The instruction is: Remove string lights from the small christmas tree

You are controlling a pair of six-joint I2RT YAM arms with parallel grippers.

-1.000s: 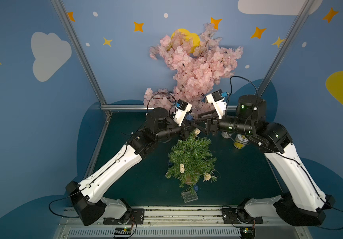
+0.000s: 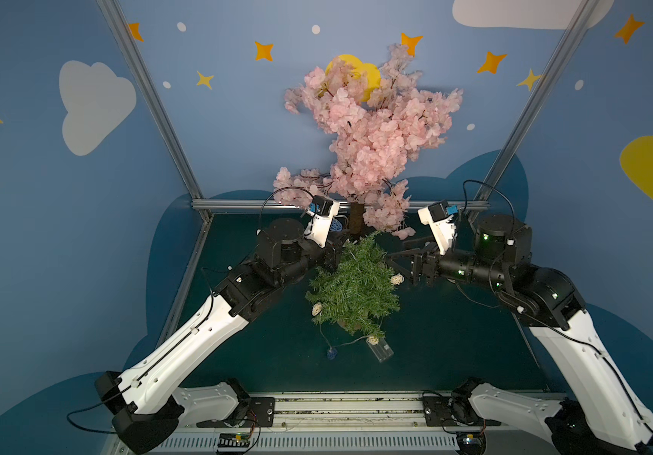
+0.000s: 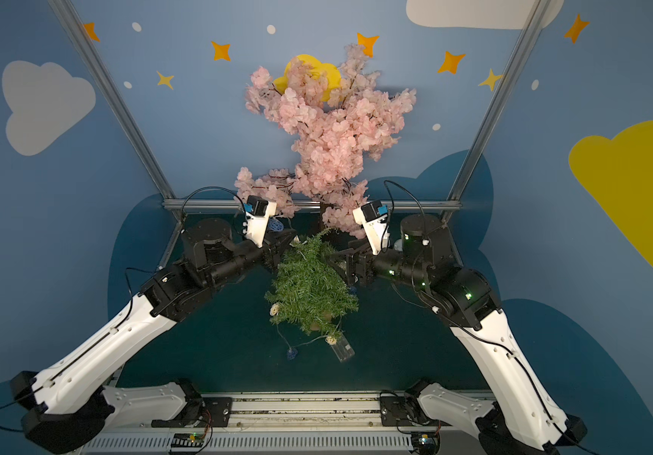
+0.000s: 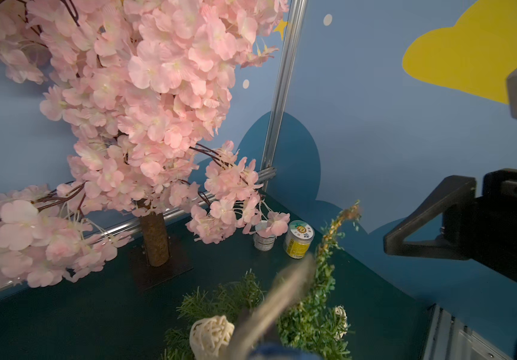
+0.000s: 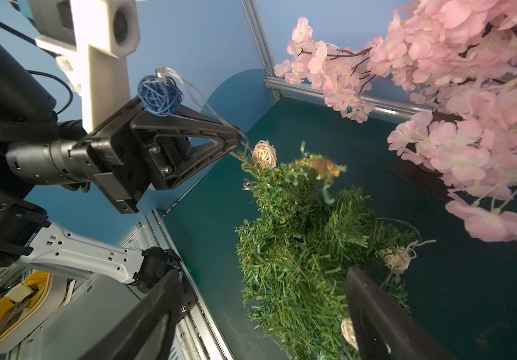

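The small green tree (image 2: pixel 353 284) stands mid-table, string-light balls on and around it, including a white ball (image 5: pixel 264 154) near its top and a blue ball (image 5: pixel 160 96). My left gripper is shut at the treetop's left, light wire at its fingertips and the blue ball hanging against it. My right gripper is open over the tree's right side. A transparent box (image 2: pixel 379 349) lies at the tree's front.
A pink blossom tree (image 2: pixel 372 136) stands at the back. Two cans, one yellow (image 4: pixel 298 240), sit near a back corner. The table's sides are clear.
My left gripper has moved left and the right one right and down, apart from each other. The tree, balls and box have shifted or turned.
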